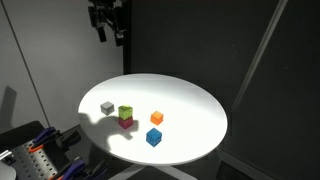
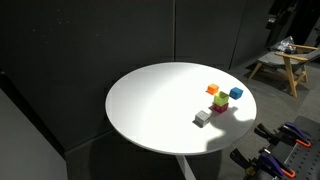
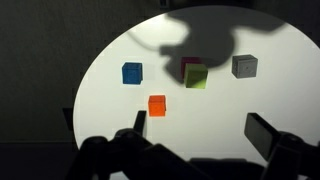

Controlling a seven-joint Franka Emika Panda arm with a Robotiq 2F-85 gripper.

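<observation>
My gripper [image 1: 110, 42] hangs high above the back left of the white table, well clear of the blocks. In the wrist view its fingers [image 3: 262, 134] stand wide apart with nothing between them. A lime-green block [image 1: 125, 111] rests on top of a magenta block [image 1: 125, 123]. Left of this stack, in exterior view 1, lies a grey block [image 1: 107, 107]. An orange block [image 1: 157, 118] is to its right, and a blue block [image 1: 154, 137] sits nearer the front edge. From above, the green block [image 3: 196, 76] hides part of the magenta one [image 3: 189, 66].
The oval white table [image 2: 150, 100] has a wide bare area on the side away from the blocks. Dark curtains hang behind it. A wooden chair [image 2: 280, 68] stands off at the far right in exterior view 2. The arm's shadow falls near the stack.
</observation>
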